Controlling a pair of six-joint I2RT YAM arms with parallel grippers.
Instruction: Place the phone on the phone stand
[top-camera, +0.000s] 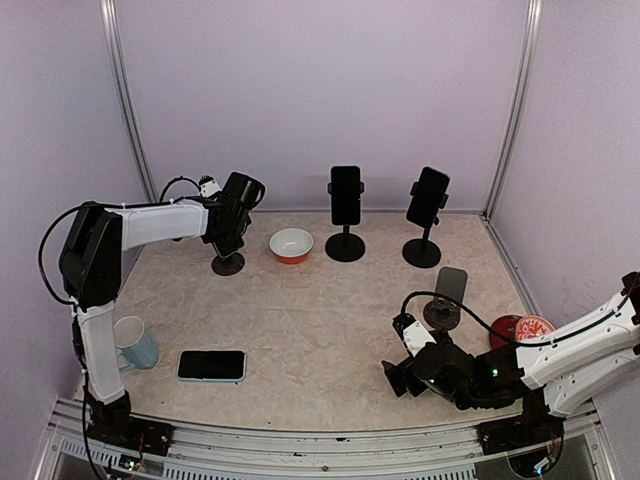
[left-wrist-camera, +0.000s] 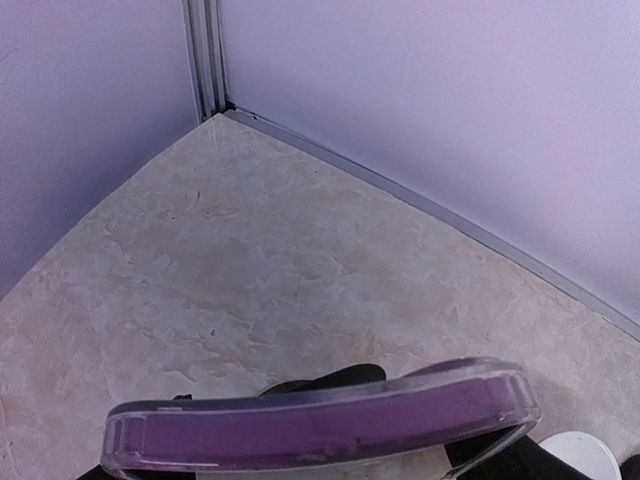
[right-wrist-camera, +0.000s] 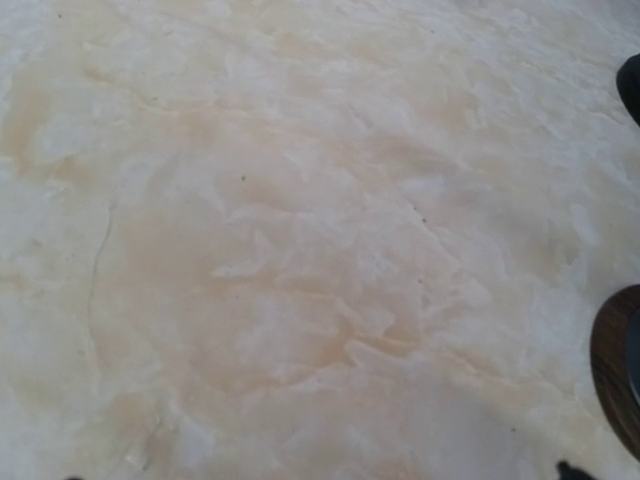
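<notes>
My left gripper (top-camera: 225, 235) is at the back left over a dark stand (top-camera: 228, 264), shut on a purple-cased phone (left-wrist-camera: 320, 425), seen edge-on in the left wrist view; the stand's top is mostly hidden by the gripper. Two black stands hold upright dark phones (top-camera: 345, 190) (top-camera: 428, 197) at the back. A grey stand (top-camera: 450, 284) sits at the right. Another phone (top-camera: 211, 365) lies flat at the front left. My right gripper (top-camera: 402, 370) is open, low at the front right, over bare table.
A white-orange bowl (top-camera: 291, 245) is right of the left gripper. A blue mug (top-camera: 140, 345) stands at the front left. Red round items (top-camera: 533, 328) lie behind the right arm. The table's middle is clear.
</notes>
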